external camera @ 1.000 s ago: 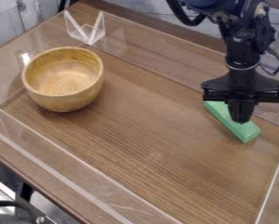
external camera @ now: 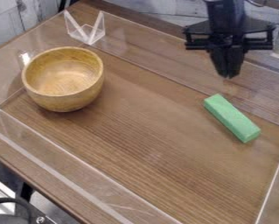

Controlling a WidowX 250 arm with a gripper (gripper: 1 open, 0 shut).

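Observation:
The black gripper point(external camera: 228, 45) hangs at the top right, its fingers pointing down above the table, raised and behind a green block point(external camera: 233, 118). The block lies on the wooden table at the right, apart from the gripper. Nothing shows held by the gripper; how far its fingers are apart is hard to tell.
A round tan bowl point(external camera: 62, 77) sits at the left. A clear plastic piece point(external camera: 80, 28) stands at the upper left. The middle and front of the wooden table point(external camera: 142, 166) are bare. A dark cable lies at the lower left edge.
The gripper has risen up and back from the green block, which stays in the same place on the table.

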